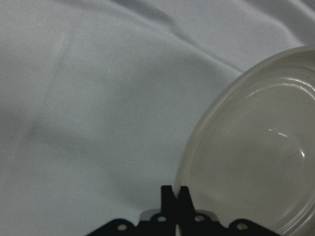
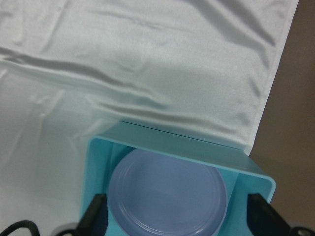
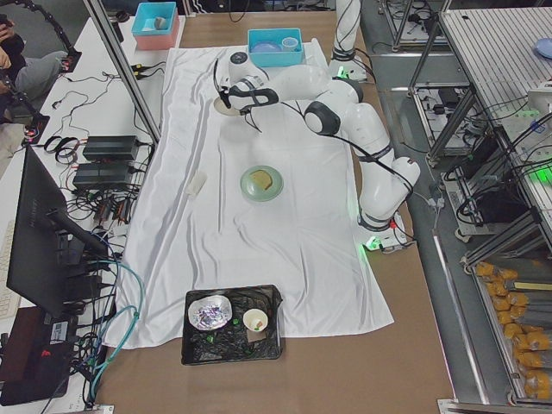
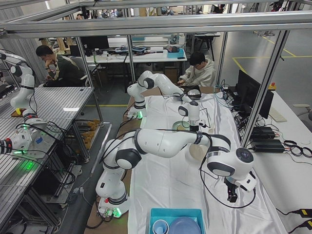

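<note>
A cream plate [image 1: 256, 147] is held above the white cloth, its rim between the fingers of my left gripper, which is shut on it in the left wrist view. In the camera left view that plate [image 3: 222, 106] is partly hidden under the arm. My right gripper stands open over a turquoise bin [image 2: 197, 155] holding a blue plate [image 2: 167, 191] and, in the camera left view, a cup [image 3: 290, 44].
A green plate [image 3: 254, 191] with a yellow sponge sits mid-cloth, with a white item [image 3: 196, 185] to its left. A black tray [image 3: 233, 349] with bowls is at the near end. The cloth's lower middle is clear.
</note>
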